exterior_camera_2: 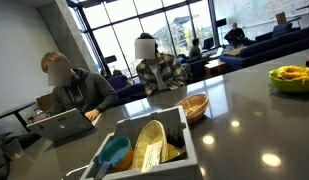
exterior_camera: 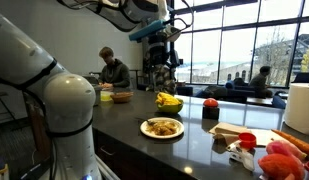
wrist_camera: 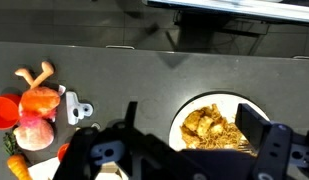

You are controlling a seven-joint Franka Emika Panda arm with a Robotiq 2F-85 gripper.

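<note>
My gripper stands open high above the counter, its two dark fingers wide apart with nothing between them. In exterior view 1 the gripper (exterior_camera: 160, 78) hangs over the area of a white plate (exterior_camera: 144, 131) of yellowish food. From the wrist, that plate (wrist_camera: 178, 132) of food (wrist_camera: 216, 130) appears at lower right, partly hidden behind the right finger. A bowl with yellow things (exterior_camera: 169, 103) sits behind the plate.
Plush toys (wrist_camera: 38, 100), a red cup (wrist_camera: 6, 110), a carrot (wrist_camera: 18, 166) and a white piece (wrist_camera: 78, 108) lie at left in the wrist view. A grey bin (exterior_camera_2: 189, 158) holds bowls. Two people sit behind the counter. Bare counter (wrist_camera: 134, 75) lies between toys and plate.
</note>
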